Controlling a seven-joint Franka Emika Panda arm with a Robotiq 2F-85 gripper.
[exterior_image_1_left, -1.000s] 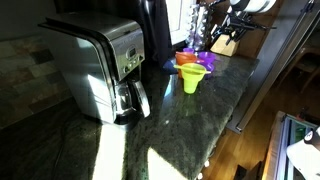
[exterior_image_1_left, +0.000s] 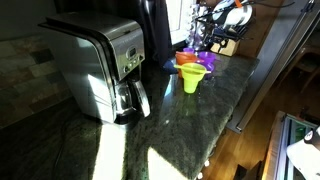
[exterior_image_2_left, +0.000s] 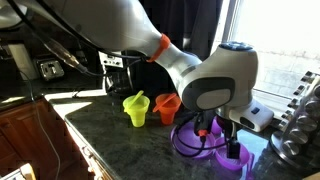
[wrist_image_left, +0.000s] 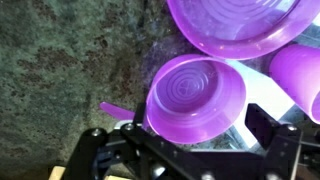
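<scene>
Below my gripper, a round purple bowl (wrist_image_left: 187, 90) lies on the dark counter, its inside facing up. A purple handle-like piece (wrist_image_left: 116, 111) sticks out at its left side; whether it belongs to the bowl is unclear. The gripper is open, its two black fingers apart at the bowl's near side, nothing seen held. Above the bowl in the wrist view is a larger purple plate (wrist_image_left: 238, 42), and a purple cup (wrist_image_left: 297, 72) lies at the right. In exterior view 2 the gripper (exterior_image_2_left: 218, 140) hangs over the purple dishes (exterior_image_2_left: 187, 143).
A yellow-green cup (exterior_image_2_left: 136, 116) and an orange-red cup (exterior_image_2_left: 167, 112) stand to one side of the purple dishes. A coffee maker (exterior_image_1_left: 108, 70) occupies the counter's other end. Open counter (exterior_image_1_left: 185, 130) lies in front of it.
In exterior view 1 the arm's end has moved left and somewhat lower, toward the purple dishes. The cups and coffee maker have stayed put.
</scene>
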